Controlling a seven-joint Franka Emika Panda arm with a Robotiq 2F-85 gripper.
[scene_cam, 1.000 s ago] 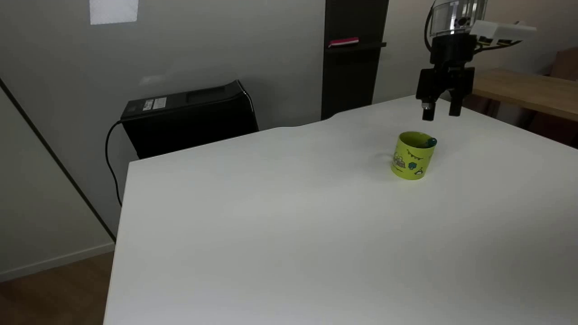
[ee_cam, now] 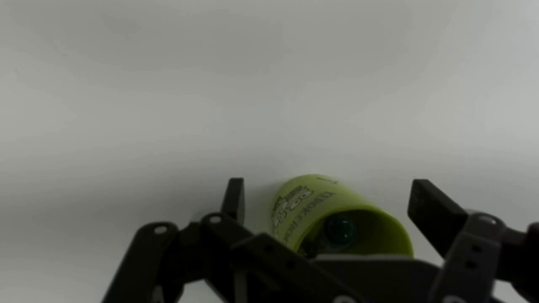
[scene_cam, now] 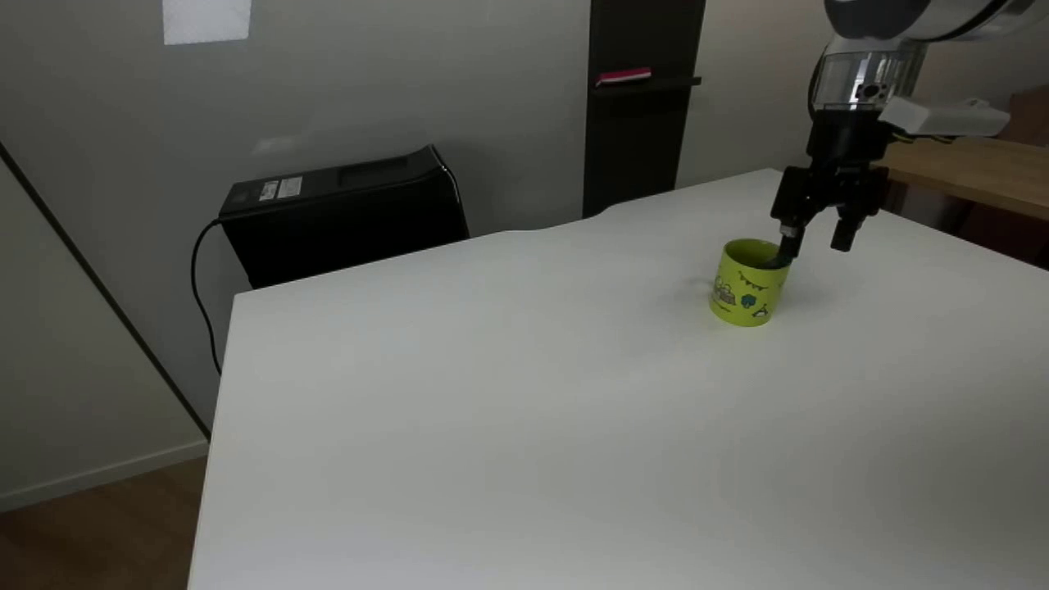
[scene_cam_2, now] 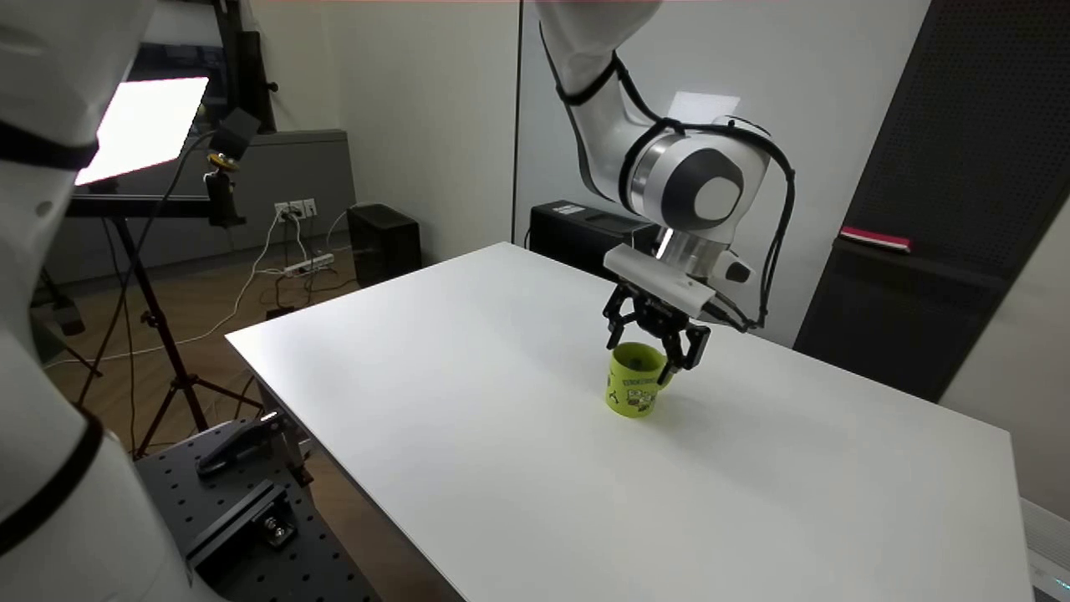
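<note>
A yellow-green mug with printed cartoon figures stands upright on the white table. Inside it, in the wrist view, shows a dark green rounded end of some object; the rest of that object is hidden. My gripper is open just above and beside the mug, pointing down at a tilt. From the wrist camera, the mug appears between the two spread fingers, partly covered by the gripper's body. Exterior view 2 has one finger close to the mug's right side; whether they touch, I cannot tell.
The white table is otherwise bare, with wide free room around the mug. A black box-shaped appliance stands behind its far edge. A tripod with a bright panel is off the table at left in exterior view 2.
My gripper has come down and slightly right in exterior view 1, and tilted. Its fingers are closer to the mug. The mug has stayed in place.
</note>
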